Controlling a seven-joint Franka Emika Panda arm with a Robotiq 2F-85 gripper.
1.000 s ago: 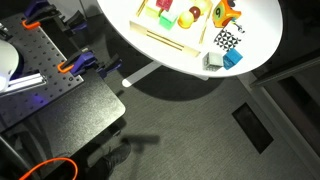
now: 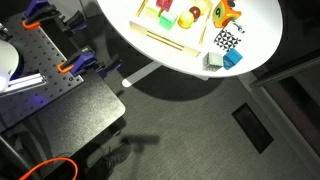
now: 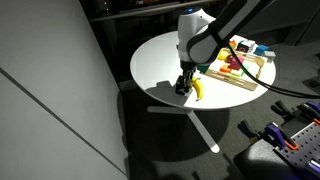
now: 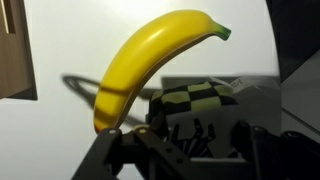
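Low over the white round table (image 3: 150,65), my gripper (image 3: 183,87) is beside a yellow banana (image 3: 198,90). In the wrist view the banana (image 4: 150,62) curves across the upper middle, outside my fingers. A black-and-yellow checkered piece (image 4: 195,97) lies by my fingertips; its lower part is dark and hard to make out. My gripper shows dark and blurred along the bottom, its fingers somewhat apart. Whether they touch the checkered piece cannot be told. Exterior view 1 does not show the gripper.
A wooden tray (image 2: 160,36) with colored toys stands on the table. Beyond it are a grey block (image 2: 213,61), a blue block (image 2: 233,57) and an orange toy (image 2: 226,14). In the wrist view, a wooden edge (image 4: 14,55) rises at the left.
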